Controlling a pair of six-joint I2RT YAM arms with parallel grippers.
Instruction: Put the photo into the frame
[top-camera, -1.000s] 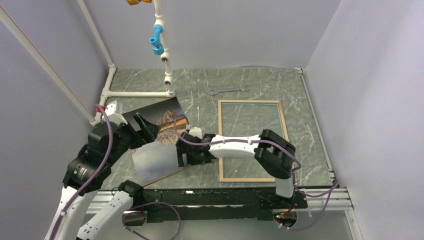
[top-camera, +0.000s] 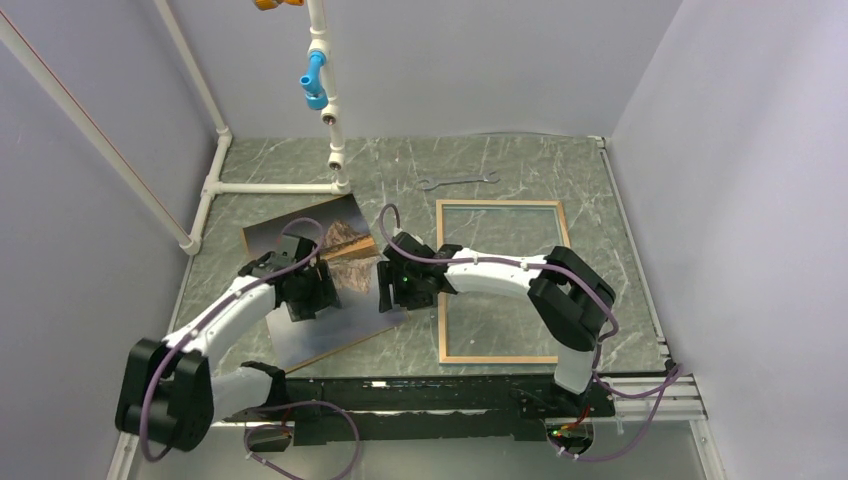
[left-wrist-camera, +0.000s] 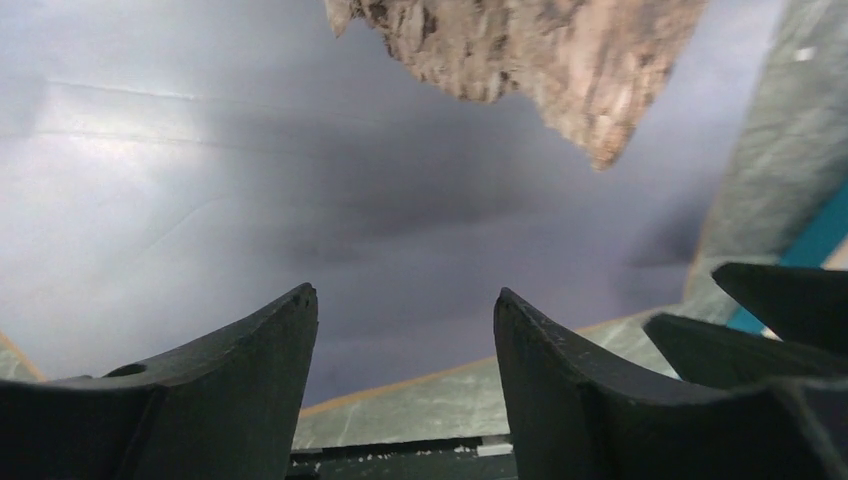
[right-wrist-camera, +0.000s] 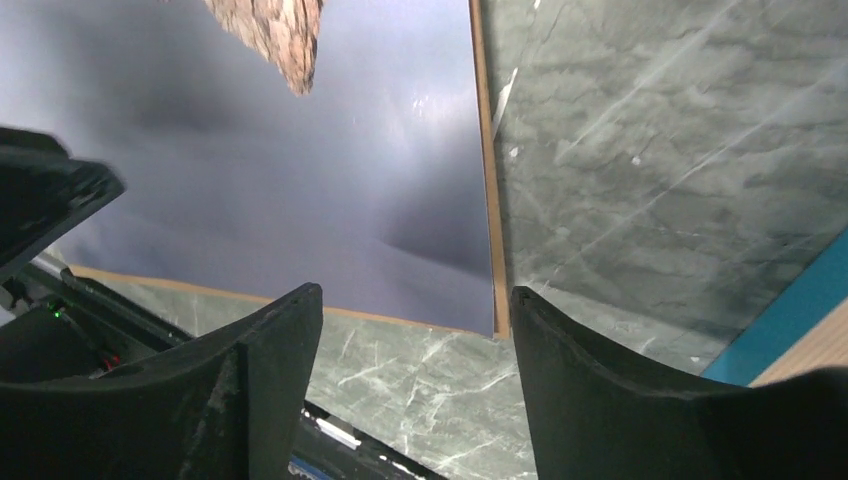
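Observation:
The photo (top-camera: 345, 325), a mountain picture mirrored in water on a board with a tan edge, lies slanted on the left of the table. My left gripper (top-camera: 308, 312) is over its lower middle, fingers apart; in the left wrist view the photo's surface and lower edge show between the fingers, with a strip of table and a black rail beyond. Close to the photo's right edge, my right gripper (top-camera: 393, 303) points down. Its fingers (right-wrist-camera: 275, 345) stand apart, with the photo's corner beyond them in the right wrist view. The wooden frame (top-camera: 500, 358) lies flat to the right, partly under the right arm.
A wrench (top-camera: 458, 181) lies behind the frame. White pipes (top-camera: 280, 188) with a blue fitting (top-camera: 314, 80) stand at the back left. Bare table shows at the far right and between photo and frame.
My left arm has swung down from high at the left to low over the photo. The right gripper has shifted slightly right and back. Photo and frame look unmoved.

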